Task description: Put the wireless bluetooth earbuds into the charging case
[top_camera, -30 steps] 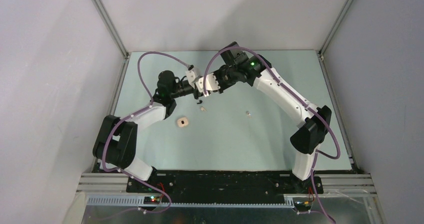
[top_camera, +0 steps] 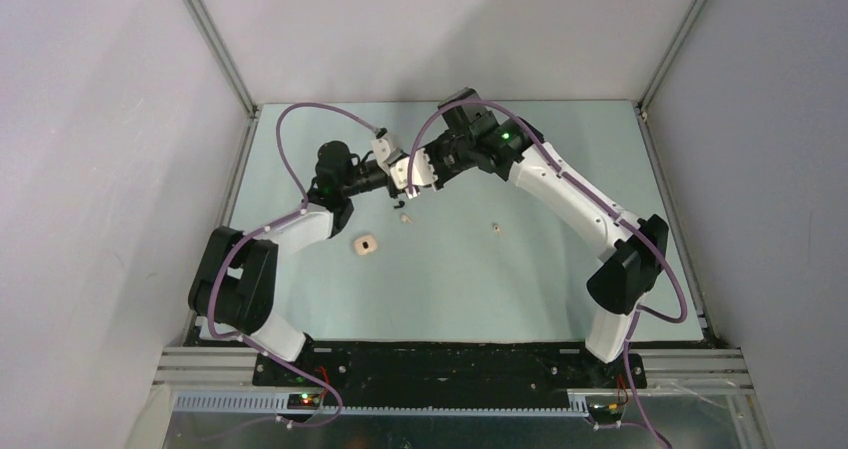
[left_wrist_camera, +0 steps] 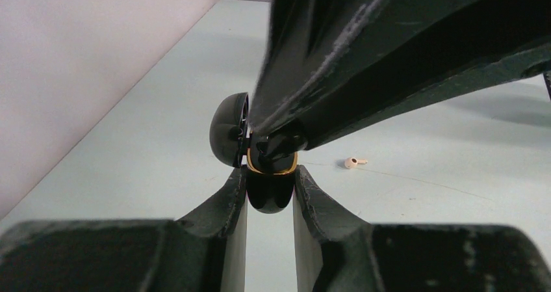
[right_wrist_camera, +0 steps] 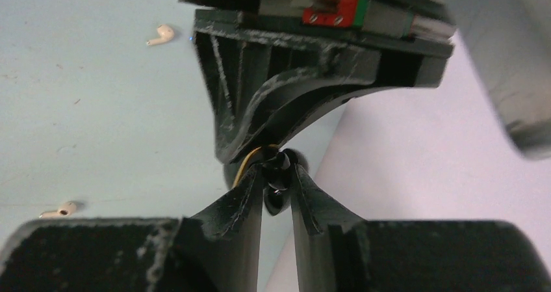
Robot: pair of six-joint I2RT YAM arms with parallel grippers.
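In the left wrist view the black charging case (left_wrist_camera: 269,191) hangs between the fingertips of my left gripper, its lid (left_wrist_camera: 226,128) raised. My right gripper meets it from the other side, fingertips at the case's open top, which they largely hide; whether they hold anything is unclear. In the top view both grippers meet above the mid-back table. A white earbud (left_wrist_camera: 351,162) lies on the table in the left wrist view; two earbuds (top_camera: 496,228) show apart on the surface.
A small pale square object (top_camera: 365,244) with a dark centre lies on the table (top_camera: 440,289) left of centre. The front half of the table is mostly clear. Walls border the table at the sides and back.
The right arm has shifted slightly downward in the top view. The left arm is almost unchanged.
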